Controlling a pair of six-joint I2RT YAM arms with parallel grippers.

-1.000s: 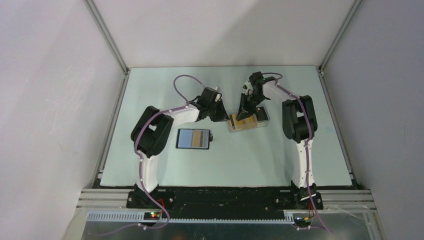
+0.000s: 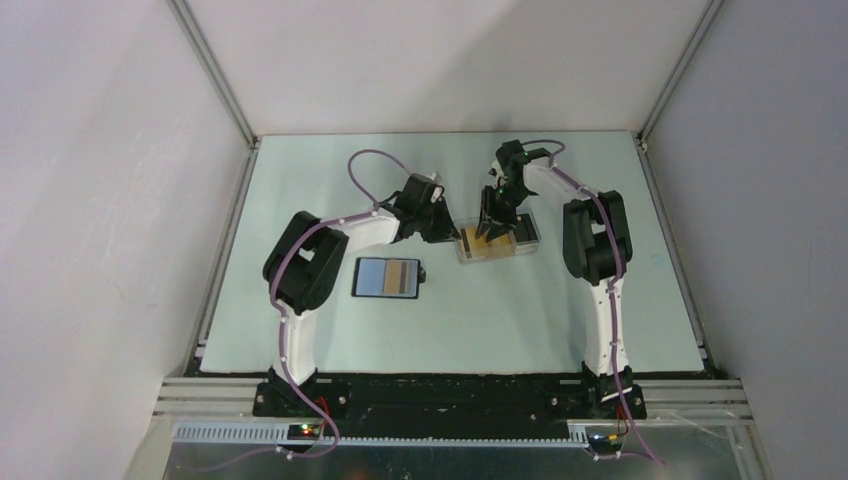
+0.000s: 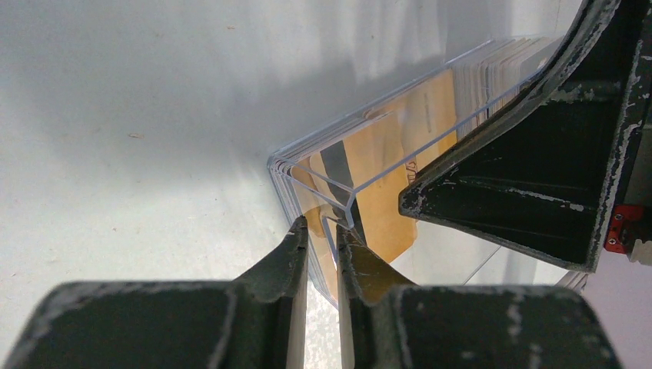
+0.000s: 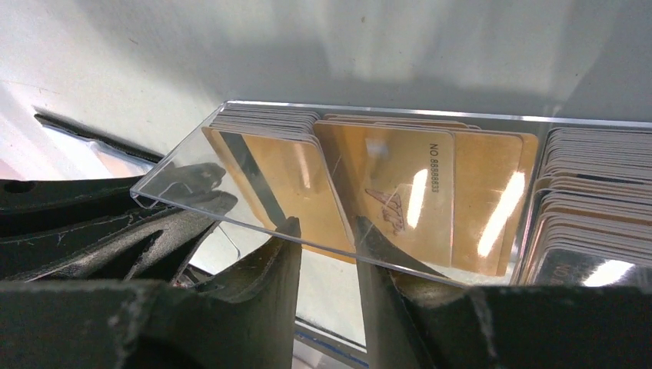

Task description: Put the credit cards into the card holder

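The clear card holder (image 2: 488,256) has several gold cards (image 4: 384,184) inside, some leaning. My left gripper is shut on the end wall of this holder, near its corner. At the holder's long side, my right gripper has its fingers parted. Through the clear wall, gold cards show beyond the right fingers (image 4: 286,257); no card is clearly pinched between them. A tight stack of cards (image 4: 592,207) fills the compartment at the right end. The lower edges of the nearer cards are partly hidden by the right fingers.
A black-framed flat object (image 2: 370,278) with a blue and tan face lies to the front left of the holder. In the left wrist view, the right gripper's black finger (image 3: 530,154) is close by. The front right of the table (image 2: 480,330) is clear.
My right gripper has shifted slightly back and its fingers have spread apart. My left gripper and the card holder stay where they were.
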